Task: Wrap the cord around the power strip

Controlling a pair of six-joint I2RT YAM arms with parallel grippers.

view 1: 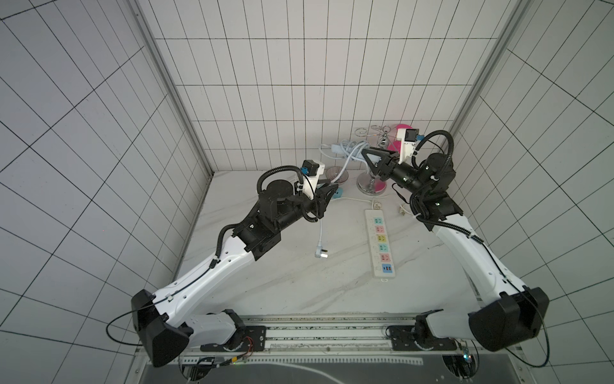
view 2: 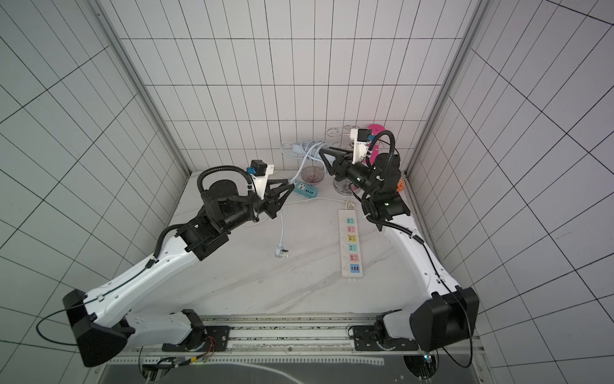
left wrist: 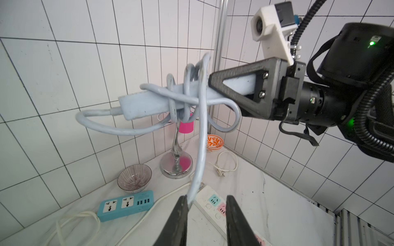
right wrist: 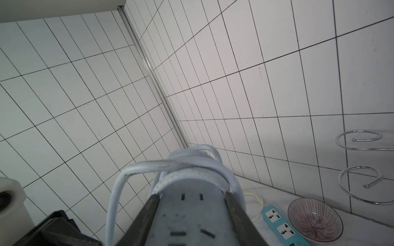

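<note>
The pale power strip [left wrist: 143, 104] is held in the air by my right gripper [view 1: 369, 156], shut on its end; the strip [right wrist: 192, 213] shows between the fingers. Several loops of its white cord [left wrist: 201, 135] circle the strip's middle, some crossing loosely. From there the free length runs down to my left gripper, whose fingers stand apart. The cord meets the left finger [left wrist: 180, 219] of the pair; whether it passes between them is hard to tell. Beneath the left gripper [view 1: 332, 188] hangs the plug [view 1: 321, 251].
A multicoloured power strip [view 1: 380, 243] lies on the table, and a small teal one [left wrist: 125, 206] sits near the back by a ribbed bowl [left wrist: 134, 178]. A metal stand [left wrist: 176, 164] is behind. The table's left and front are clear.
</note>
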